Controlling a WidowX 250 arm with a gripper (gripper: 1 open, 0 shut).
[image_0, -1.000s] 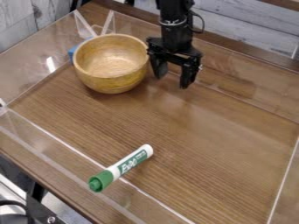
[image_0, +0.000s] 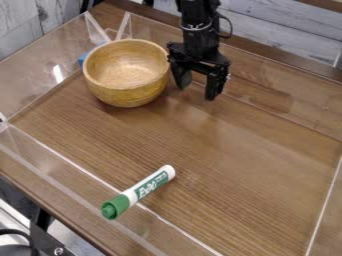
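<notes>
A black robot arm (image_0: 198, 30) reaches down from the top of the view to the back middle of the wooden table. Its black gripper (image_0: 198, 72) is low, just right of a large yellow bowl (image_0: 127, 85). The gripper is dark and small here; its fingers are open and hold nothing. A white tube with green cap and lettering (image_0: 138, 192) lies diagonally near the front left.
The wooden table (image_0: 227, 170) is clear across the middle and right. Some small light blue and white items (image_0: 99, 35) sit behind the bowl at the back left. A black cable lies at the lower left edge.
</notes>
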